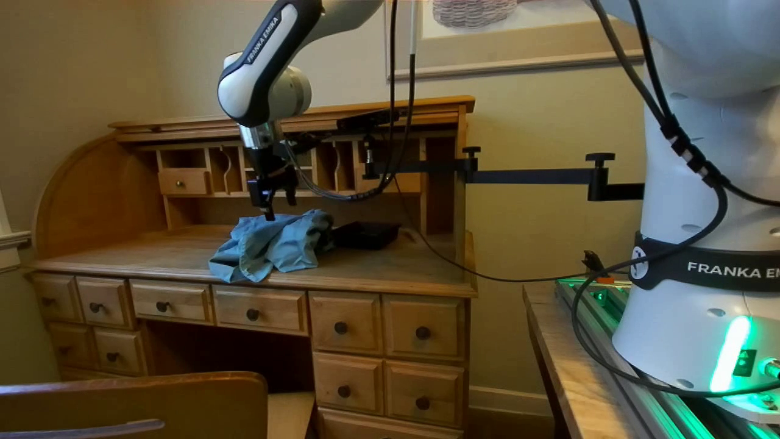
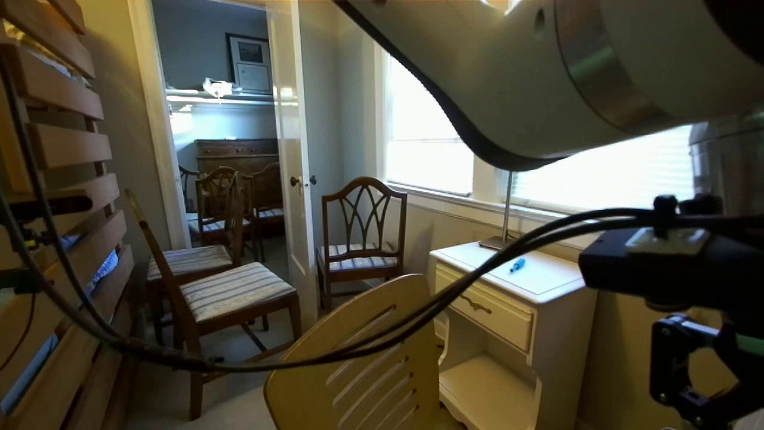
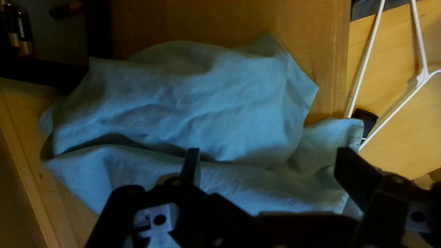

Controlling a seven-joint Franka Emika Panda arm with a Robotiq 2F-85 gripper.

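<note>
A crumpled blue cloth (image 1: 272, 245) lies on the desktop close to its front edge. Just above the cloth's far side is my gripper (image 1: 281, 206), pointing down. In the wrist view the blue cloth (image 3: 182, 107) fills the middle, with folds running across it. The gripper stands open there, its two dark fingers wide apart over the cloth's lower part, nothing held between them. Whether a fingertip touches the fabric I cannot tell.
A black tray (image 1: 365, 234) sits right of the cloth; the wrist view shows batteries (image 3: 24, 33) in it. White wire (image 3: 372, 74) shows beside the desk edge. Pigeonholes and a small drawer (image 1: 184, 182) stand behind. The desktop's left part is clear.
</note>
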